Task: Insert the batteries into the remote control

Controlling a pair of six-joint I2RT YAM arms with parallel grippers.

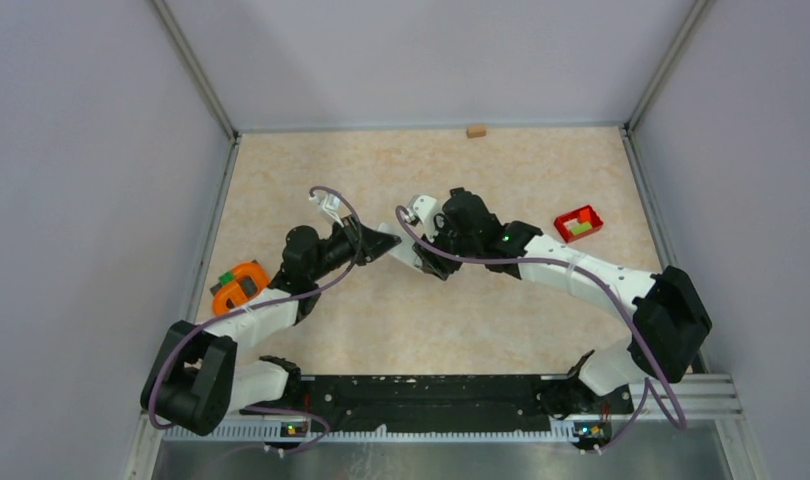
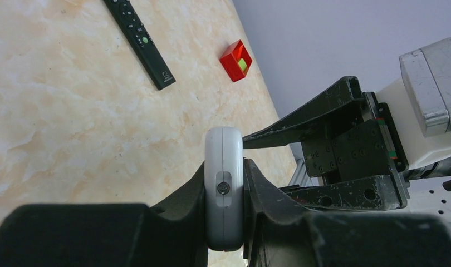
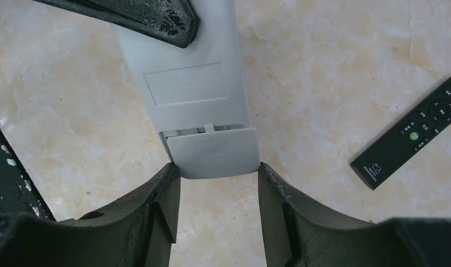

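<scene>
A white remote (image 2: pixel 223 167) is held above the table by my left gripper, which is shut on it. In the right wrist view the remote's back (image 3: pixel 184 72) faces me, with its battery cover (image 3: pixel 212 153) tilted out of line at the lower end. My right gripper is part open around that cover, a fingertip at each side; whether both grip it is unclear. A black remote (image 3: pixel 404 133) lies on the table (image 3: pixel 312 72) below. I see no batteries clearly.
A red box (image 1: pixel 578 224) with coloured pieces sits on the right side of the table. An orange object (image 1: pixel 240 289) lies at the left, and a small wooden block (image 1: pixel 476 131) at the back. The front middle is clear.
</scene>
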